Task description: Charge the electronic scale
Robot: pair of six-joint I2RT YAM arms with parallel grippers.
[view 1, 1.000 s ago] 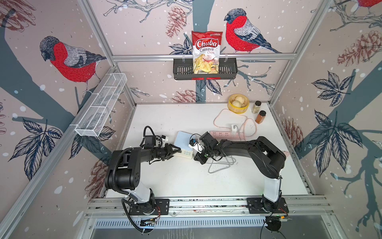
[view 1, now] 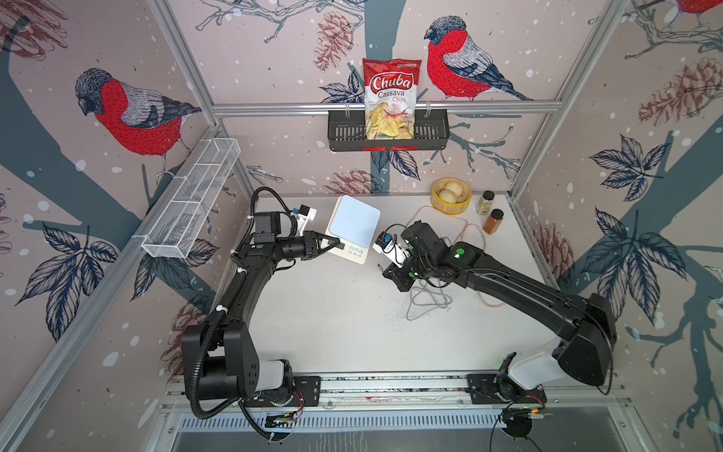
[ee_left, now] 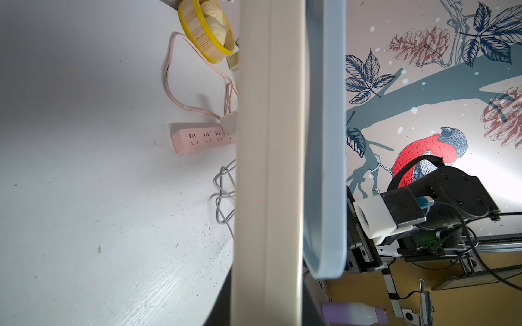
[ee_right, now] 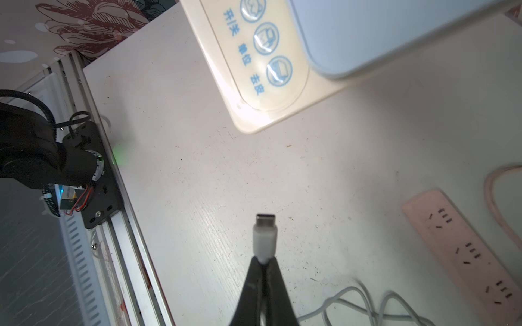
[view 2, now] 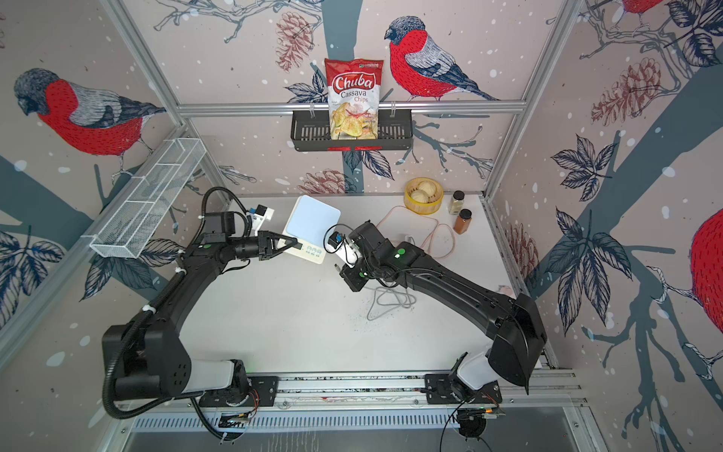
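A cream electronic scale (view 1: 354, 219) with a pale blue plate is raised above the white table, gripped along its button side by my left gripper (view 1: 337, 244). In the left wrist view the scale (ee_left: 269, 163) is edge-on and hides most of that gripper. To its right, my right gripper (view 1: 385, 274) is shut on a small light plug (ee_right: 264, 239), whose metal tip sticks out beyond the fingers (ee_right: 252, 282). A gap separates the plug from the near corner of the scale (ee_right: 252, 111). The grey cable (view 1: 430, 303) lies loosely coiled on the table below.
A pink power strip (ee_left: 201, 139) lies on the table, a white adapter (ee_left: 229, 122) at one end. Behind are a yellow-rimmed basket (view 1: 434, 202) of buns and two jars (view 1: 493, 220). The front of the table is clear.
My left gripper has lifted the scale and carried it back, tilting it. My right gripper has also risen, with the grey cable shifting.
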